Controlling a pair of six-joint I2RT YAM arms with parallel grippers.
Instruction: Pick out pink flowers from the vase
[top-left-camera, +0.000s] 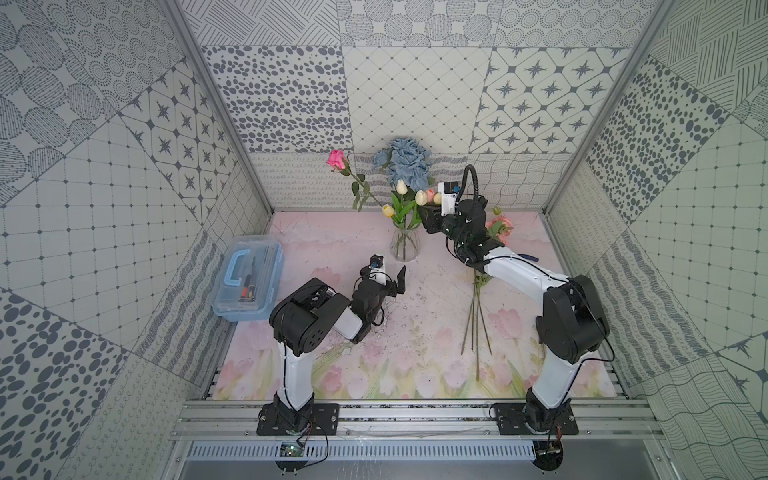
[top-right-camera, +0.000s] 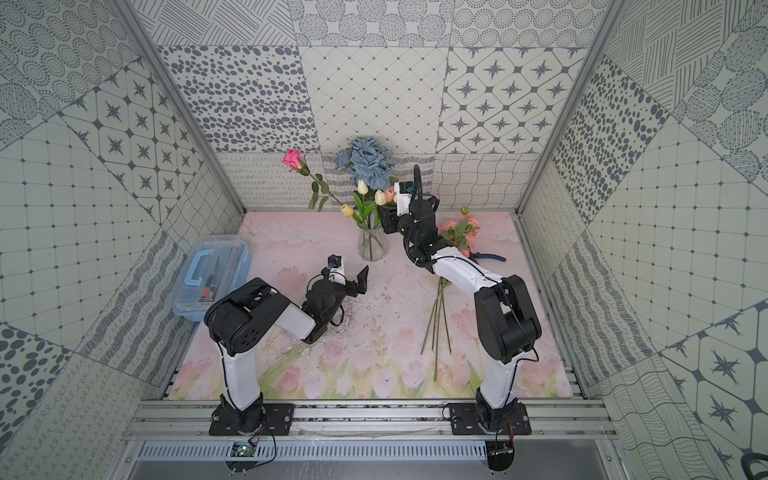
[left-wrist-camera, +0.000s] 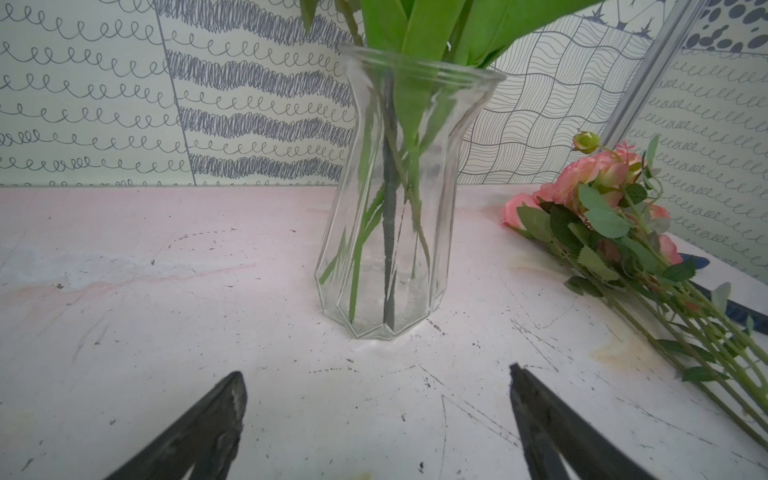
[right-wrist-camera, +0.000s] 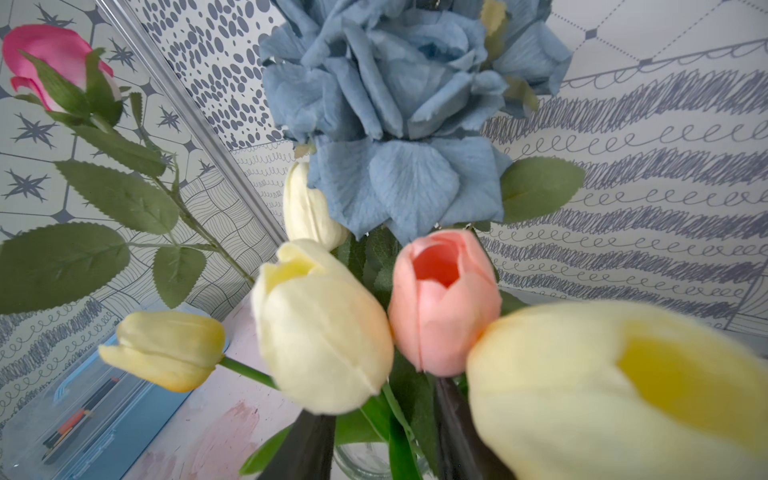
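Observation:
A glass vase (left-wrist-camera: 384, 264) holds a blue rose (right-wrist-camera: 416, 88), cream and yellow tulips (right-wrist-camera: 320, 336), a pink tulip (right-wrist-camera: 444, 296) and a bright pink rose (right-wrist-camera: 44, 64) leaning left. My right gripper is among the tulip heads, its fingertips just below the pink tulip, apart around green stems or leaves; whether it grips them is unclear. My left gripper stands open low in front of the vase, nothing between its fingers.
Pink flowers (left-wrist-camera: 592, 180) with long stems lie on the table at right, beside pliers (top-right-camera: 488, 257). A clear blue toolbox (top-left-camera: 246, 276) sits at the left. The table between toolbox and vase is free.

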